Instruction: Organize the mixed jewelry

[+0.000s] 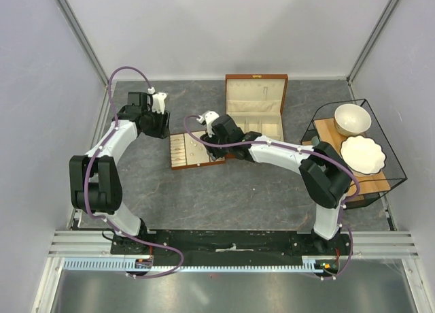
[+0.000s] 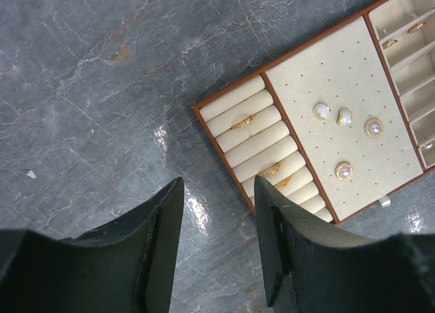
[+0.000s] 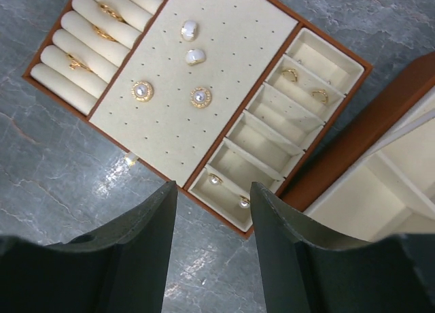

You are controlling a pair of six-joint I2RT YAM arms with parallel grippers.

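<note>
A jewelry tray (image 2: 299, 81) with ring rolls, a flat pad and compartments lies mid-table. Gold rings (image 3: 108, 12) sit on the rolls. The pad holds two white pearl pieces (image 3: 189, 30) and two round pearl studs (image 3: 142, 91). Gold earrings (image 3: 290, 75) and small pearls (image 3: 215, 179) lie in compartments. My left gripper is part open over bare table left of the tray, empty between its fingers. My right gripper stands open above the tray's compartment end, nothing held.
An open jewelry box (image 1: 255, 92) stands behind the tray on the right. A black rack (image 1: 390, 177) with bowl (image 1: 352, 119) and scalloped dish (image 1: 362, 154) occupies the far right. The front table is clear.
</note>
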